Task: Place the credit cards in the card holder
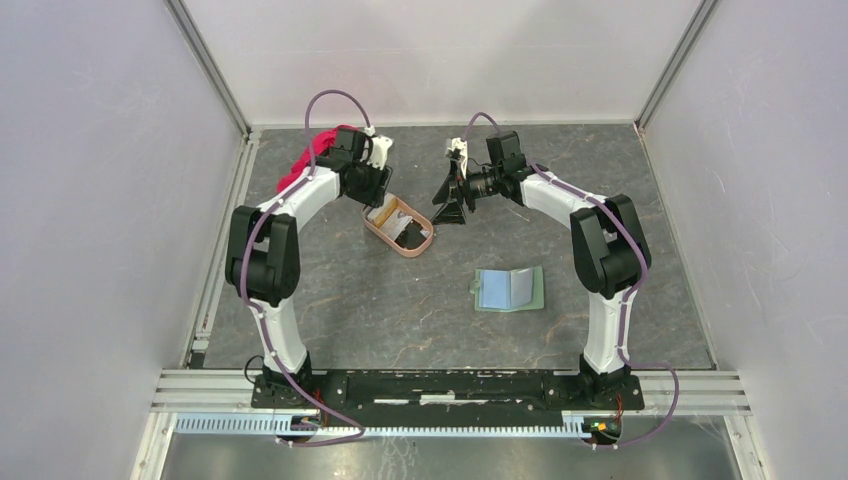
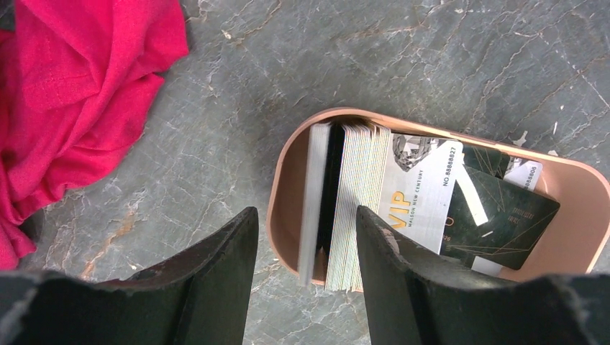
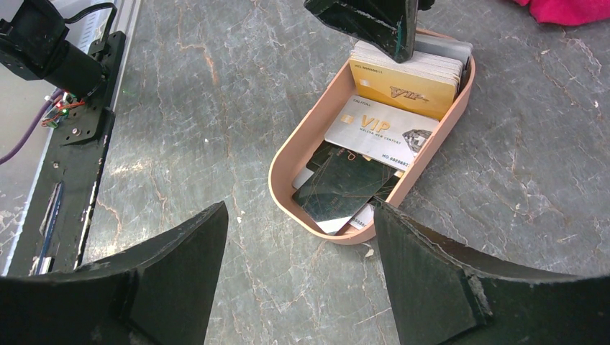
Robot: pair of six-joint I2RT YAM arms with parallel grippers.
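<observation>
A pink card holder (image 1: 418, 246) holds upright stacked cards (image 2: 349, 194), with a gold card (image 3: 403, 93) at the front of them, a white VIP card (image 2: 417, 187) and dark cards (image 2: 496, 215) lying flat. My left gripper is over the end with the upright cards, its fingertips apart; whether anything is between them is unclear. My right gripper stands open beside the holder's other end, in the air, with nothing between its fingers.
A red cloth (image 2: 86, 93) lies beyond the holder at the left. A green mat (image 1: 538, 303) with a blue and white item sits at the front right. The front middle of the table is clear.
</observation>
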